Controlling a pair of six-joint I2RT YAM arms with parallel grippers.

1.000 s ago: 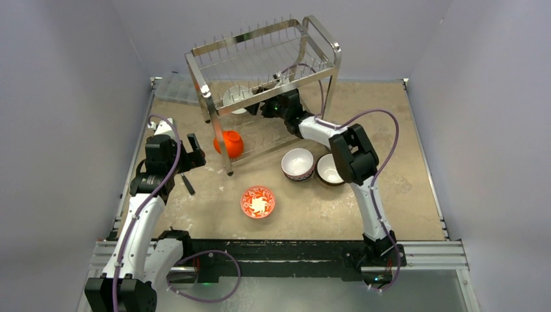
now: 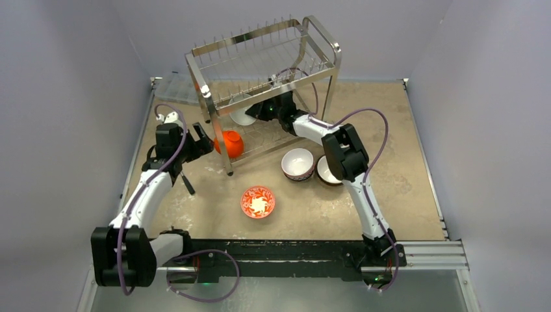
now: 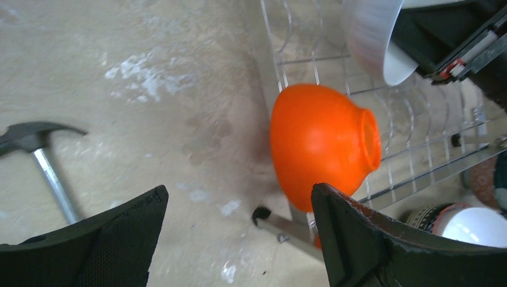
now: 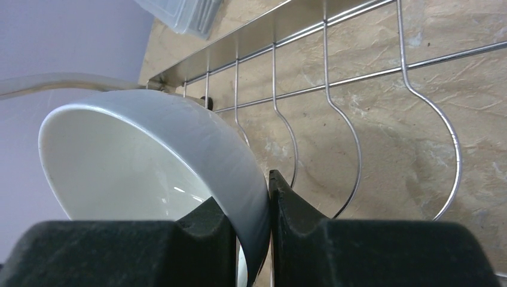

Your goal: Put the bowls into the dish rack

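Note:
Inside the lower level of the dish rack (image 2: 223,130), my right gripper is shut on the rim of a white bowl (image 4: 203,143), which is tilted on its side above the wires. The orange bowl (image 3: 317,143) leans on its side at the rack's left end. My left gripper is open just left of that bowl, with nothing between its fingers. On the table in front of the rack are a red patterned bowl (image 2: 258,202), a white-lined bowl (image 2: 297,162) sitting on a dark patterned one, and another bowl (image 2: 328,171) partly covered by my right arm.
A hammer (image 3: 54,173) lies on the table beside my left gripper. A clear plastic container (image 2: 177,88) stands behind the rack at the back left. The right side of the table is free, and the rack's upper level is empty.
My right gripper now has the white bowl by its rim, with the bowl shifted forward and tilted. My left arm moved right toward the rack and the orange bowl.

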